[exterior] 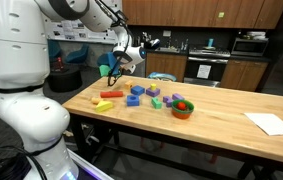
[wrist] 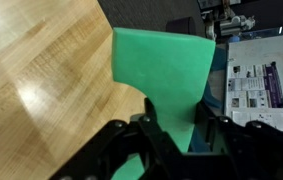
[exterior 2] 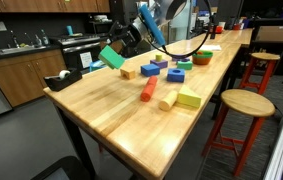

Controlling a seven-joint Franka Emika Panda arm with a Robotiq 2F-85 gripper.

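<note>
A green block (exterior 2: pixel 112 57) hangs above the far left end of the wooden table, tilted, with my gripper shut on it. The wrist view has the same green block (wrist: pixel 161 68) large between the dark fingers, hiding part of the table beneath. From exterior view 1, the block (exterior: pixel 105 70) shows small beside the arm's end, clear of the tabletop.
Red (exterior: pixel 112 94), yellow (exterior: pixel 103 105) and blue (exterior: pixel 133 100) blocks lie on the table with several others. A green bowl (exterior: pixel 182 113) holding red items stands to their right. A black box (exterior 2: pixel 65 79) sits at the table's edge. White paper (exterior: pixel 271 124) lies far right.
</note>
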